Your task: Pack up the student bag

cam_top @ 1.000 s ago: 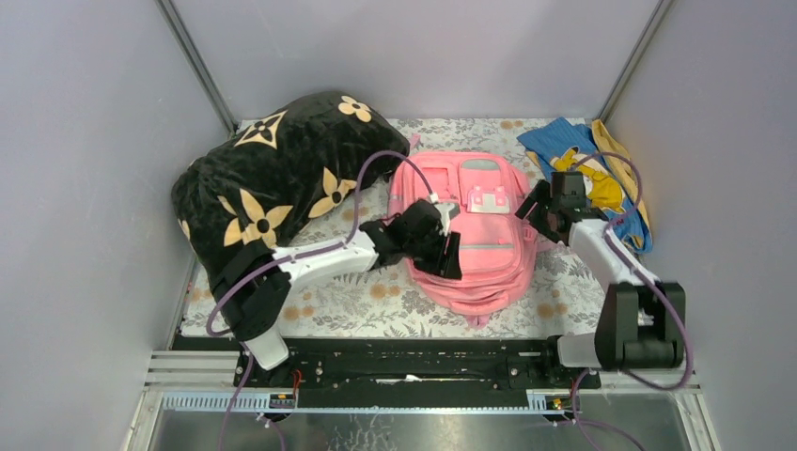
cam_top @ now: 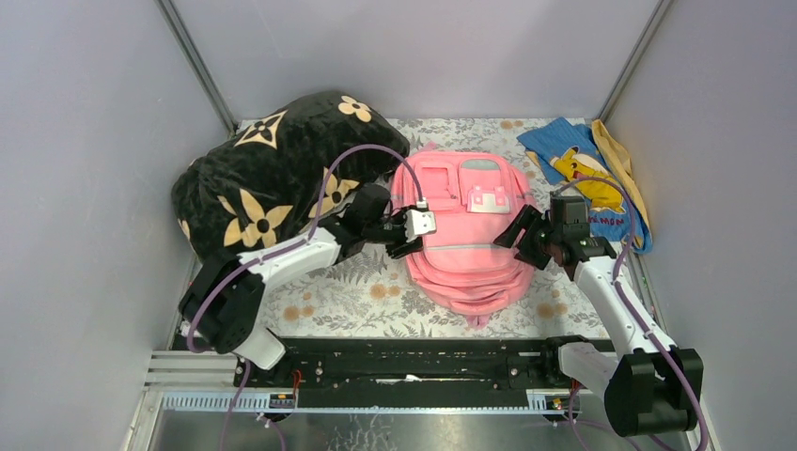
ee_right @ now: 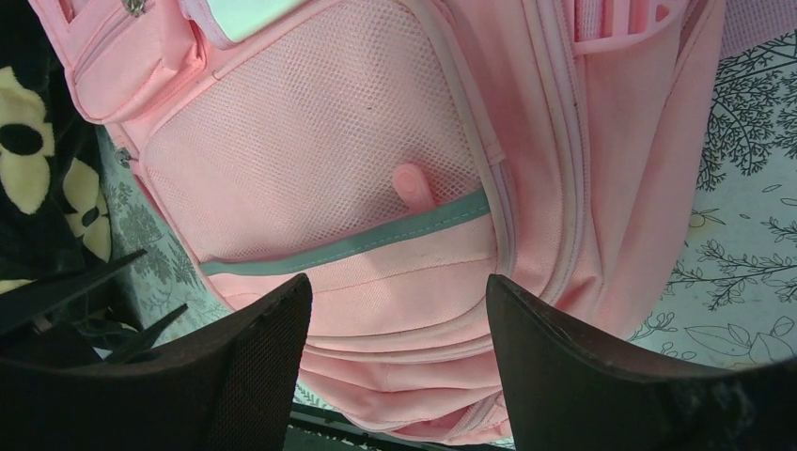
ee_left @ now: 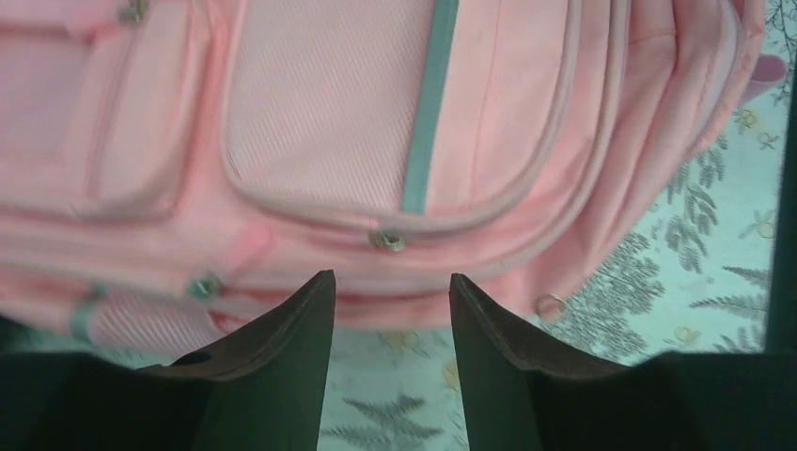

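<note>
A pink backpack (cam_top: 470,254) lies flat in the middle of the table, front pockets facing up. At the bag's left edge hangs my left gripper (cam_top: 416,246), its fingers apart. In the left wrist view the pink fabric (ee_left: 526,141) with a grey stripe lies beyond the spread fingertips, blurred, with nothing held. My right gripper (cam_top: 512,231) is over the bag's right side. Its fingers (ee_right: 282,319) stand apart in the right wrist view, with the mesh front pocket (ee_right: 310,141) and a pink zipper pull (ee_right: 412,186) past them.
A black plush cushion with flower patterns (cam_top: 282,178) fills the back left. At the back right, a blue and yellow cloth bag (cam_top: 583,174) is close behind my right arm. Patterned tablecloth (cam_top: 357,305) shows bare in front of the backpack.
My left arm has swung back and left from over the bag to its left edge. The right gripper shifted left and forward over the bag. The backpack stayed in place.
</note>
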